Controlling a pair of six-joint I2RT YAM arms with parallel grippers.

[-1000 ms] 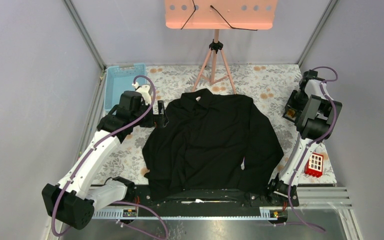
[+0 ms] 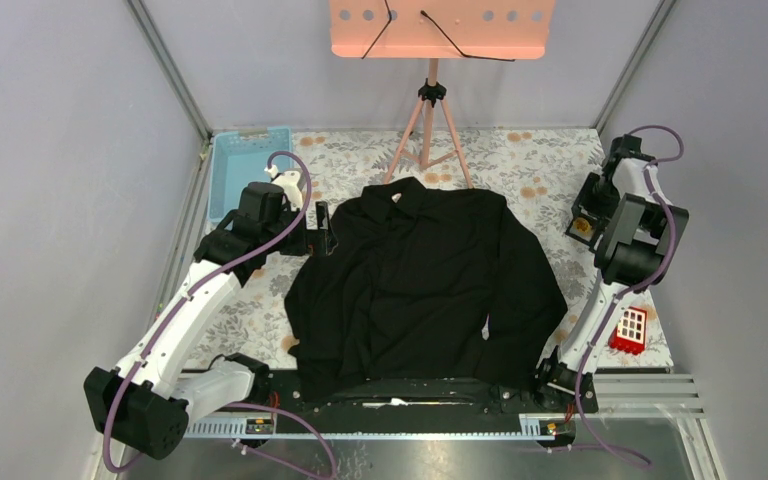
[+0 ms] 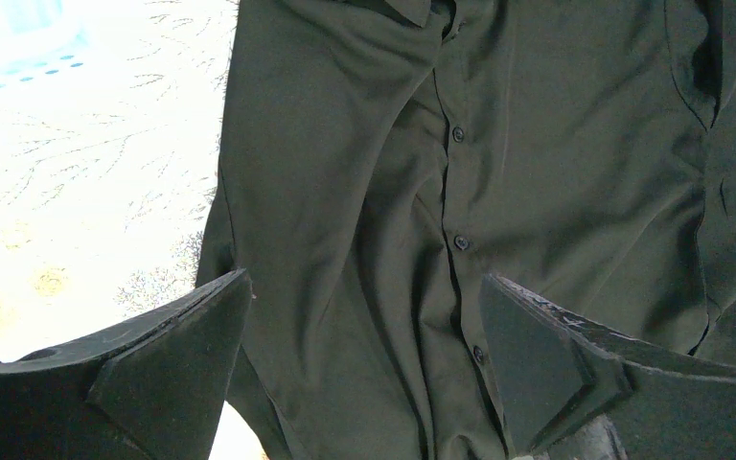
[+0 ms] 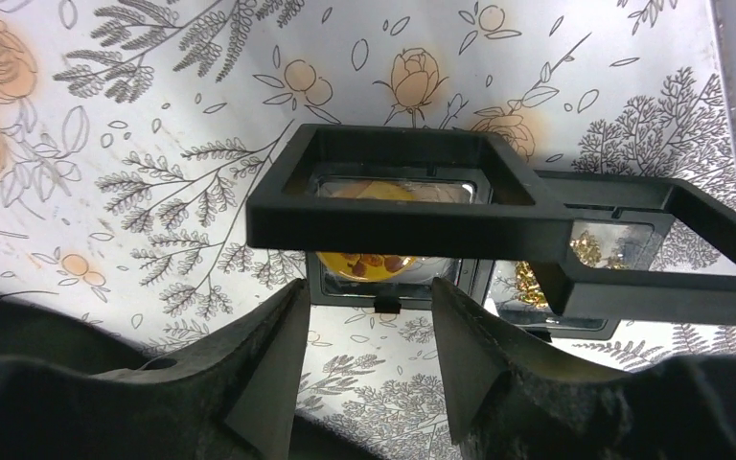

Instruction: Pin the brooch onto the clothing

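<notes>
A black buttoned shirt (image 2: 415, 290) (image 3: 556, 172) lies spread on the floral table. My left gripper (image 2: 322, 228) hangs open over the shirt's left shoulder, nothing between its fingers. At the far right, my right gripper stands part open at two black display boxes with raised frame lids. The left box (image 4: 400, 291) holds a yellow round piece (image 4: 364, 265) behind clear film; the other holds gold sparkly pieces (image 4: 527, 286). Its fingertips are at the left box's near edge; whether they touch it cannot be told.
A pink music stand (image 2: 437, 30) stands at the back, a blue basket (image 2: 218, 175) at the back left. A red tray (image 2: 638, 330) sits at the front right. Floral table surface is clear around the shirt.
The right arm has shifted slightly to the right and toward the front, uncovering more of the boxes. The left arm and shirt have not moved.
</notes>
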